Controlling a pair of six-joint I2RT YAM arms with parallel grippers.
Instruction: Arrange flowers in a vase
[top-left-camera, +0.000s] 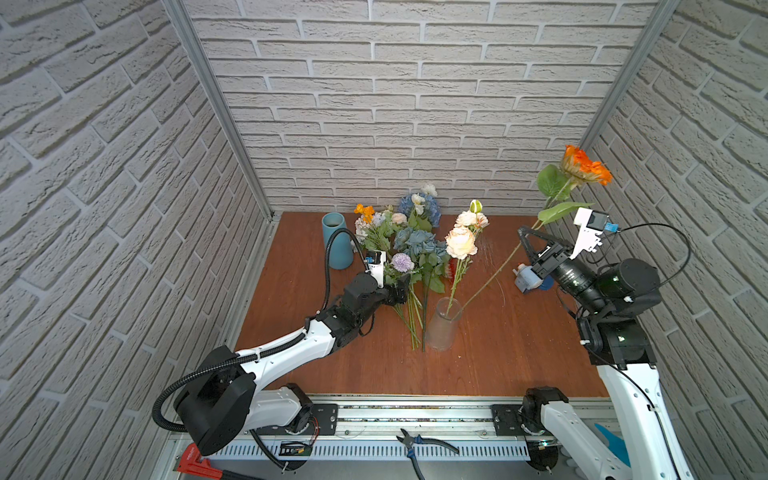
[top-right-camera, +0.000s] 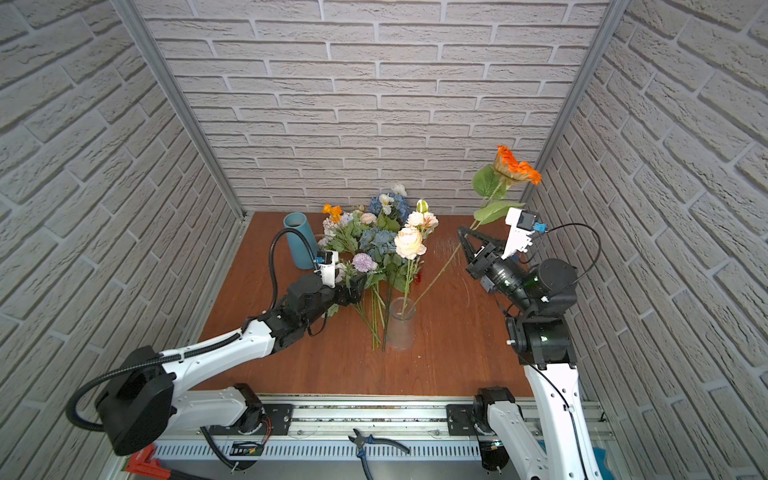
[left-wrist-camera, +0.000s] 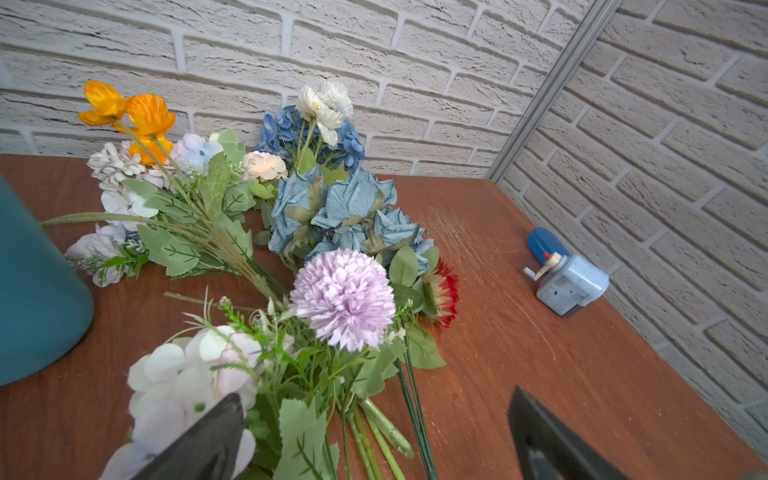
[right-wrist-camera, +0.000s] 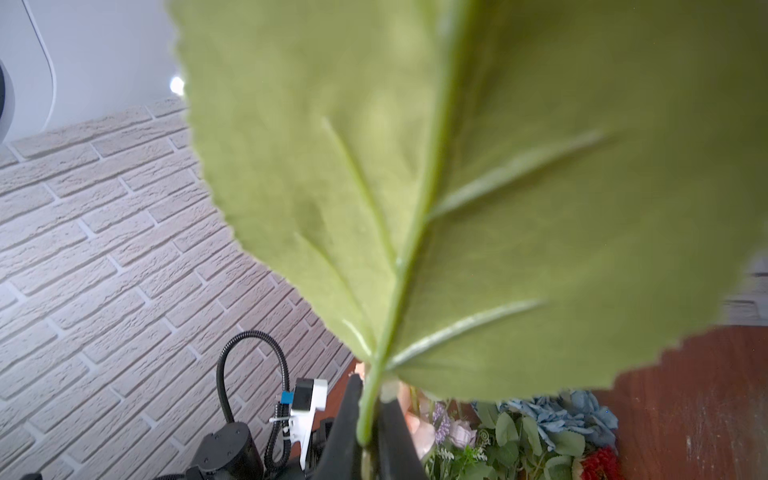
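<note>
My right gripper (top-left-camera: 537, 244) is shut on the long stem of an orange flower (top-left-camera: 584, 164) with two leaves; the stem's lower end reaches into the glass vase (top-left-camera: 442, 328), where cream flowers (top-left-camera: 461, 242) stand. A leaf (right-wrist-camera: 496, 200) fills much of the right wrist view. My left gripper (top-left-camera: 397, 289) is open at the flower pile, its blurred fingertips below a lilac flower (left-wrist-camera: 342, 297) in the left wrist view, with no stem clearly held.
A teal vase (top-left-camera: 337, 248) stands back left. A small blue-and-grey device (left-wrist-camera: 569, 284) lies at the right. Mixed flowers (top-right-camera: 380, 240) cover the table's middle. The front right is clear.
</note>
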